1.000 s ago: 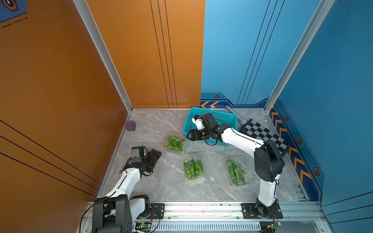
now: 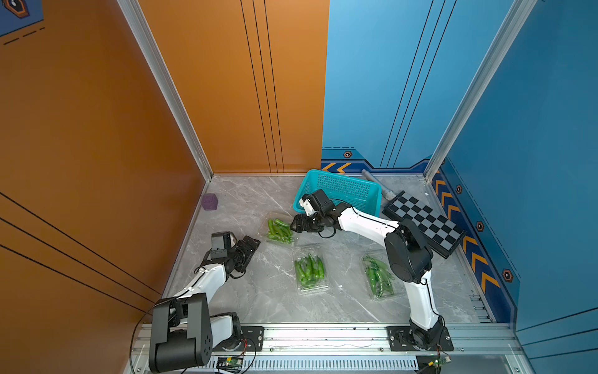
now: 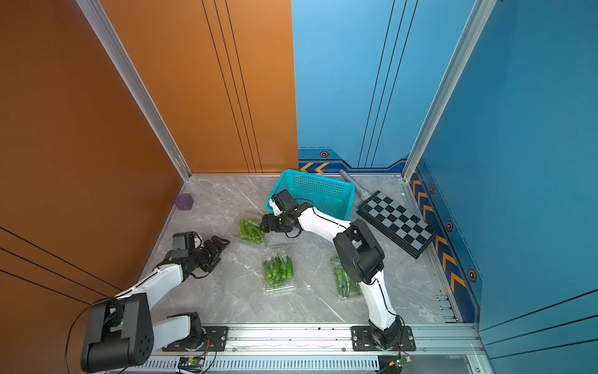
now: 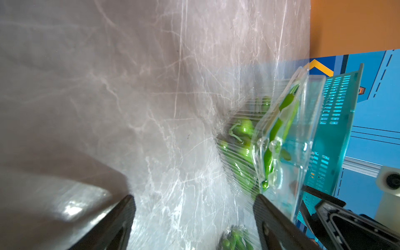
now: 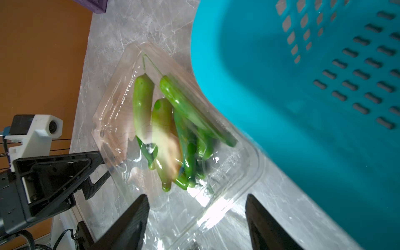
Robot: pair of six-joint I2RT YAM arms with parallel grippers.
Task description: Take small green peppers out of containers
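Observation:
Three clear plastic containers of green peppers lie on the marble table: one at centre-left, one in front, one at right. My left gripper is low, left of the centre-left container; in the left wrist view its fingers are apart with nothing between them. My right gripper stands open at that container's right edge; in the right wrist view the container lies below it, peppers inside, fingers either side of its near part, holding nothing visible.
A turquoise basket stands behind the right gripper. A checkered board and grey cylinder lie back right, a purple block back left. Bare table surrounds the front containers.
My right gripper has moved left and down from over the basket's front toward the centre-left container. The left arm has shifted only slightly.

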